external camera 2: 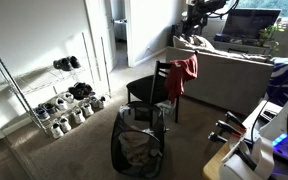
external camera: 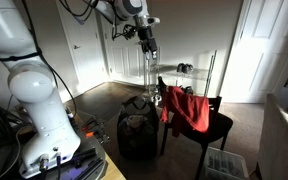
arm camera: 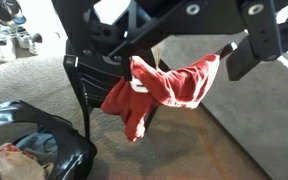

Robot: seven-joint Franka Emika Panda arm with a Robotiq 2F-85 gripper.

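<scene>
A red cloth [external camera: 189,108] is draped over the back of a black chair [external camera: 218,130]. In the wrist view the red cloth [arm camera: 184,87] shows below the gripper's dark parts, partly hidden by them, with the chair's slats behind it. My gripper [external camera: 149,49] is open and hangs high in the air, above and to the left of the chair in exterior view 1. No cloth is seen between its fingers. On the floor beside the chair stands a black mesh hamper [external camera 2: 137,143], with crumpled clothes [arm camera: 16,162] inside.
A shoe rack [external camera 2: 66,95] with several pairs of shoes stands by the wall. Behind the chair in exterior view 2 is a grey sofa [external camera 2: 224,75]. A low crate [external camera: 224,163] lies on the floor at the right. Carpet around the hamper is largely clear.
</scene>
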